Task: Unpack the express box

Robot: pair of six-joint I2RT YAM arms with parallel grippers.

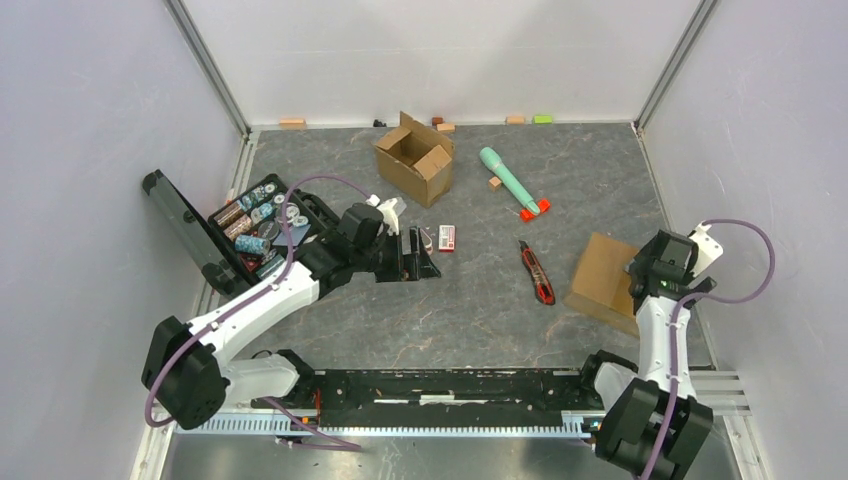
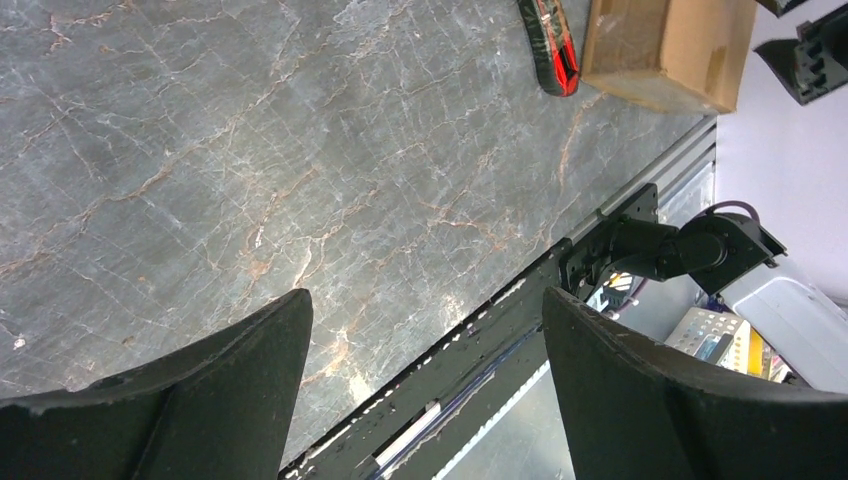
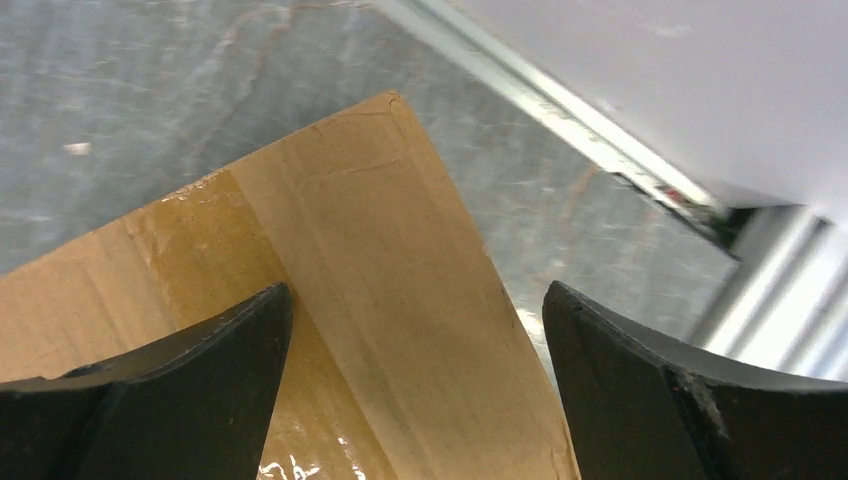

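Observation:
A taped brown cardboard box (image 1: 602, 276) lies at the right of the table. My right gripper is open over this box, and one end of its taped brown face (image 3: 400, 270) shows between the fingers. Whether they touch the cardboard I cannot tell. In the left wrist view the same box (image 2: 670, 45) appears at the upper right. My left gripper stands open above bare table, left of centre, with nothing between its fingers. A red and black box cutter (image 1: 537, 273) lies just left of the taped box.
An open, empty-looking carton (image 1: 416, 160) stands at the back. Beside it lie a mint-green torch-like tool (image 1: 510, 180) and a small red-white pack (image 1: 447, 238). At left is an open black case (image 1: 262, 222) of cans. The front middle is clear.

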